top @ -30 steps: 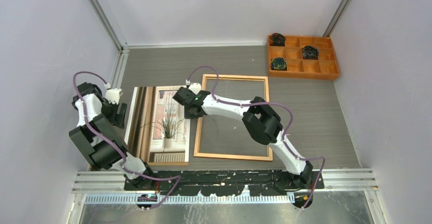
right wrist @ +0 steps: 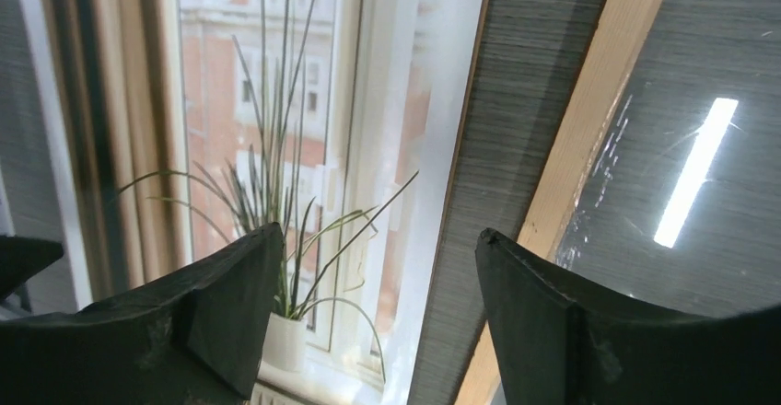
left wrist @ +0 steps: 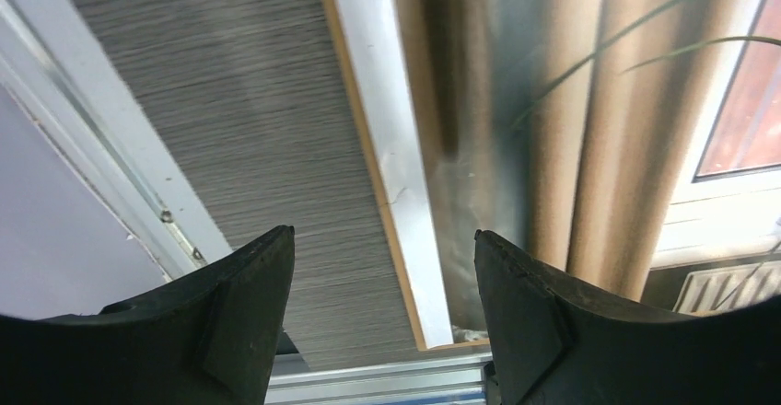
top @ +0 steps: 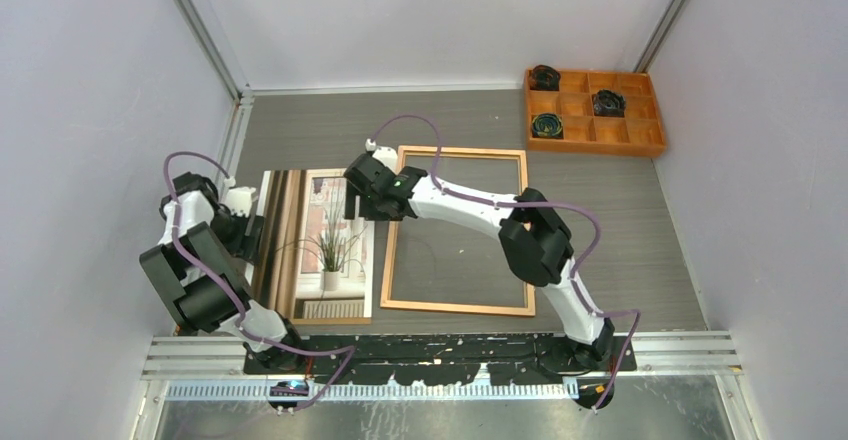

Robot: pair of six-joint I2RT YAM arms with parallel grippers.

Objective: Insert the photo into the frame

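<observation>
The photo point(top: 320, 220), a picture of a potted plant before a window, lies flat on the left of the table. To its right is the empty wooden frame point(top: 458, 307), a narrow strip of table between them. My left gripper is open above the photo's left edge, a finger to either side of that white border point(left wrist: 396, 170). The right gripper stands open over the photo's right edge point(right wrist: 442, 156), one finger toward the plant and the other over the frame's side bar point(right wrist: 589, 115). Nothing is between either pair of fingers.
An orange compartment box point(top: 595, 135) holding several dark coiled items stands at the back right. Bare table lies behind the photo and right of the frame. A metal rail point(top: 236, 145) and wall run close along the left side.
My left gripper has moved right, toward and over the photo's left edge. The right gripper has shifted slightly and its fingers have turned. Photo and frame show no clear movement.
</observation>
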